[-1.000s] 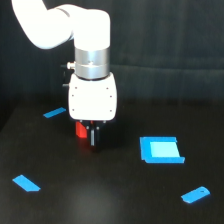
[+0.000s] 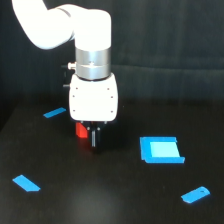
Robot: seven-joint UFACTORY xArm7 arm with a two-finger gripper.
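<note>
A small red object (image 2: 81, 131) stands on the dark table, left of the middle of the camera view. My gripper (image 2: 95, 138) points down from the white hand (image 2: 93, 98), its dark fingers just right of the red object's visible part and overlapping its edge. Whether they touch it, or have anything between them, cannot be made out against the dark background. Part of the red object is hidden by the hand and fingers.
A pale square (image 2: 163, 150) framed in blue tape lies to the right, empty. Blue tape strips mark the table at the front left (image 2: 26, 184), front right (image 2: 196, 195) and back left (image 2: 54, 113). The front middle is clear.
The hand and fingers sit very slightly lower and a touch to the right of where they were. The red object appears to be in the same place.
</note>
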